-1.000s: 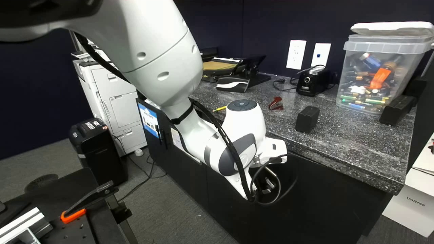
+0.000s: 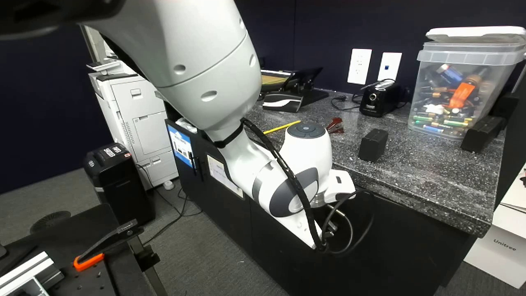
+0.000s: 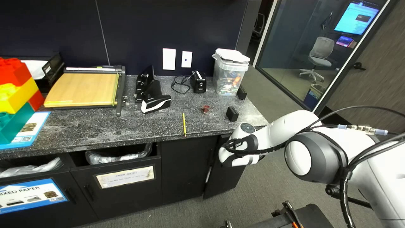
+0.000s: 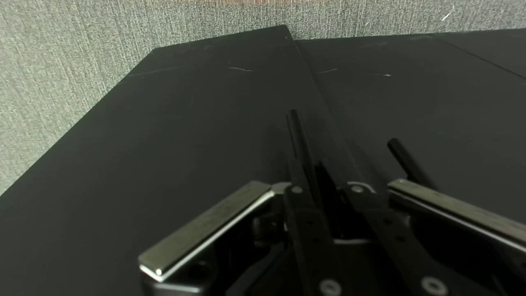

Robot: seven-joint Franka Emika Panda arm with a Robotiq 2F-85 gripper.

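Note:
In the wrist view my gripper is shut on a slim black bar handle (image 4: 296, 130) of a black cabinet door (image 4: 207, 108). The handle's far end sticks out beyond the fingers. That door's edge stands out from the neighbouring door (image 4: 419, 89), which has its own black handle (image 4: 407, 160). In exterior view 1 part of the gripper (image 2: 331, 227) shows under the arm's end, in front of the cabinet. In exterior view 2 the right door (image 3: 226, 182) is angled ajar, with a pale strip by its edge; the arm hides the gripper there.
Above the doors overhangs a speckled countertop (image 3: 159, 123), with a yellow pencil (image 3: 184, 124), a red staple remover (image 3: 205, 109) and a black block (image 3: 232, 113) on it. A clear bin (image 3: 229, 72) stands farther back. Carpeted floor (image 3: 265, 182) lies open beside the cabinet.
In exterior view 1 the arm's end has shifted right and slightly lower along the cabinet front, uncovering more of the pencil. The countertop items have kept their places.

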